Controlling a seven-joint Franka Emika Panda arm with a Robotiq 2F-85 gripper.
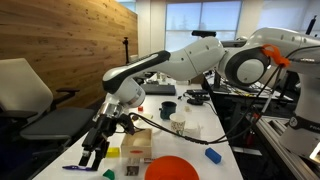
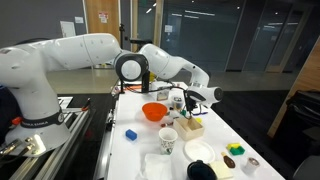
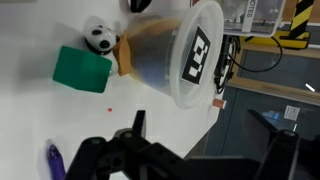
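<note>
My gripper is open, its two dark fingers apart in the wrist view with nothing between them. In exterior view 1 the gripper hangs low at the near left of the white table. A purple marker lies close beside it there, and in the wrist view the marker is at the lower left. The green block sits left of the fingers, near a translucent round container with a black-and-white tag pattern. Exact height above the table is hard to tell.
A wooden box, a yellow block and a large orange-red bowl stand to the right of the gripper. Farther over are a white cup and a blue block. A chair with a pale back and dark seat stands by the table's left edge.
</note>
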